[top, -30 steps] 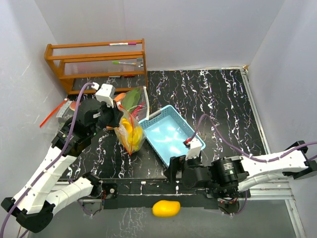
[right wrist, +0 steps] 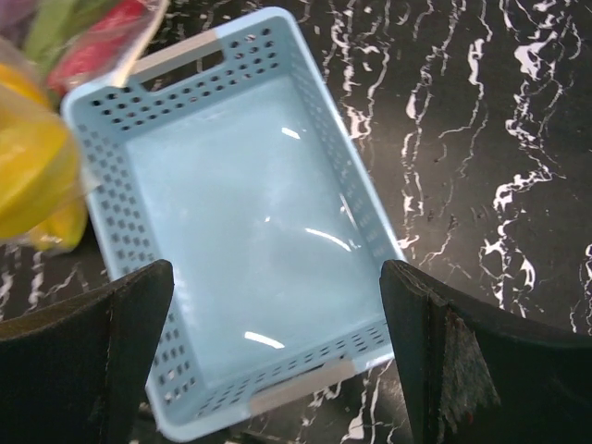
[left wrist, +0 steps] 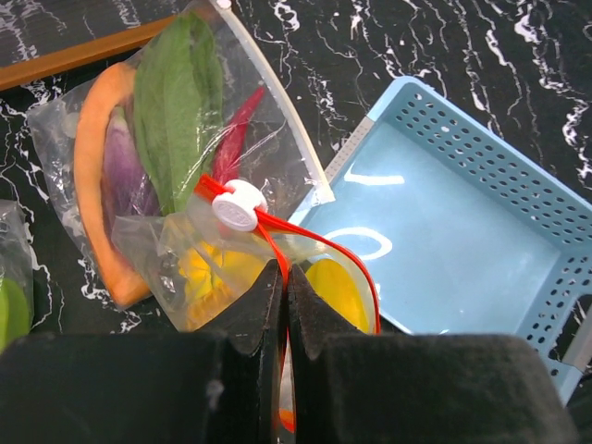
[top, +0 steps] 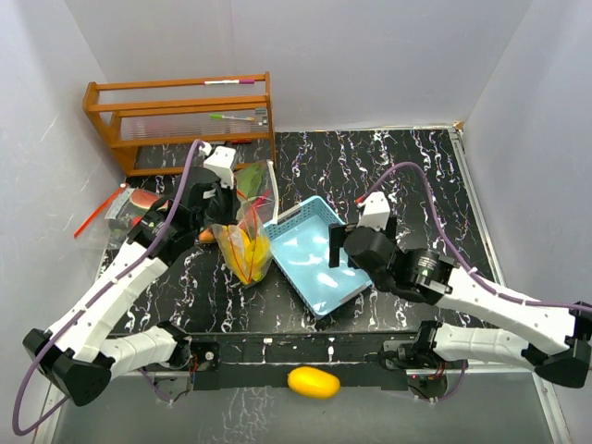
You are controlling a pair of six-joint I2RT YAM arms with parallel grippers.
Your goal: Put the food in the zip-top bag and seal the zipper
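The clear zip top bag [top: 243,254] with red zip edges and yellow food [left wrist: 338,291] inside stands left of the blue basket [top: 319,264]. A white slider [left wrist: 239,204] sits on its red zip, and the mouth looks spread apart. My left gripper is shut at the bag's mouth, with a red zip edge running between its fingers. Above the right part of the empty basket, my right gripper stands open with nothing between its fingers. Part of the bag lies hidden beneath the left fingers.
Behind the bag lies another clear bag [left wrist: 176,120] of vegetables. A further red-zipped bag [top: 129,208] is at the far left, near a wooden rack [top: 185,102]. A yellow food item [top: 314,382] lies beyond the table's front edge. The table's right back is clear.
My right gripper has moved back and to the right, over the basket. My left gripper has shifted slightly right and toward the back at the bag's mouth. The front yellow item has crept right.
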